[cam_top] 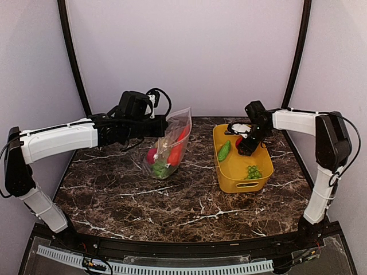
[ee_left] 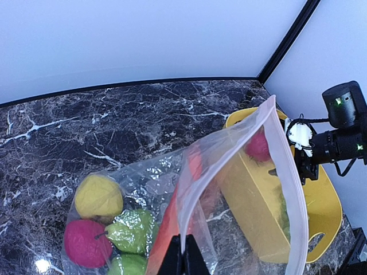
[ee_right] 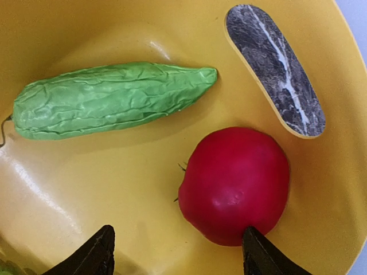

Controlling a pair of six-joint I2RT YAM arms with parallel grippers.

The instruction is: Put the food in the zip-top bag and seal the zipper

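Observation:
A clear zip bag (ee_left: pixel 143 177) holds yellow, pink, green and orange-red food; its upper edge rises from my shut left gripper, which pinches the thin plastic. In the yellow bin (cam_top: pixel 243 184) lie a green bitter melon (ee_right: pixel 109 100), a red tomato (ee_right: pixel 235 180) and green grapes (cam_top: pixel 253 173). My right gripper is open, low inside the bin, its fingertips just at the tomato's near side, one on each side of the view.
The bin stands right of the bag on the dark marble table (cam_top: pixel 114 206). Bare table lies in front of both, and walls bound the back and sides.

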